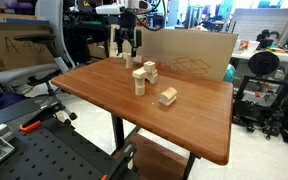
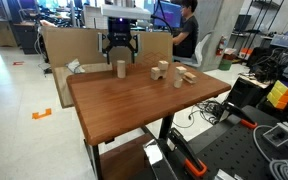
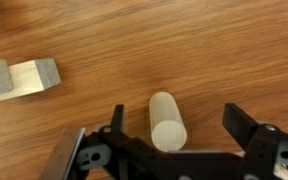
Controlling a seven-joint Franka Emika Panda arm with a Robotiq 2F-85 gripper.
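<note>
A pale wooden cylinder (image 3: 167,122) stands upright on the brown table (image 3: 194,55), seen from above in the wrist view. My gripper is open above it, one finger on either side with gaps between them and the wood. From the second exterior view, the cylinder (image 2: 122,70) is below the gripper (image 2: 121,48) near the table's far end. The first exterior view also has the gripper (image 1: 126,50) low over that end, close to the cylinder (image 1: 131,61).
Several wooden blocks share the table: a stacked pair (image 1: 139,82), more blocks (image 1: 151,73) just behind it, and a lone block (image 1: 168,96). In the wrist view a block (image 3: 22,78) lies left of the cylinder. The near table half is clear.
</note>
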